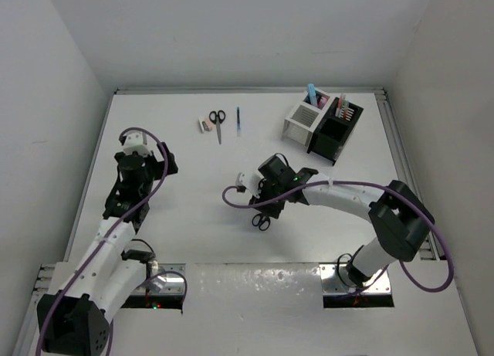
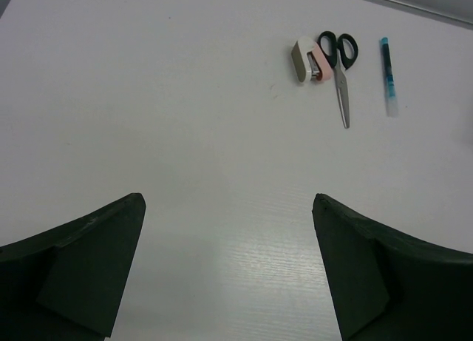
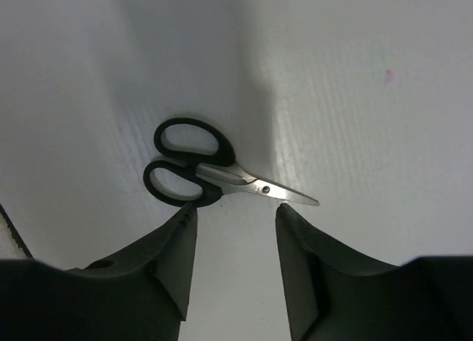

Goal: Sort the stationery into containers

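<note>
Black-handled scissors lie on the white table in the right wrist view, just beyond the fingertips of my right gripper, which is open above them with nothing between its fingers. My left gripper stands open over bare table at the left. Farther back, in the left wrist view, lie a white-and-pink stapler, a second pair of scissors and a blue pen.
A white organiser and a black one, holding several pens and other items, stand at the back right. The left and middle of the table are mostly clear.
</note>
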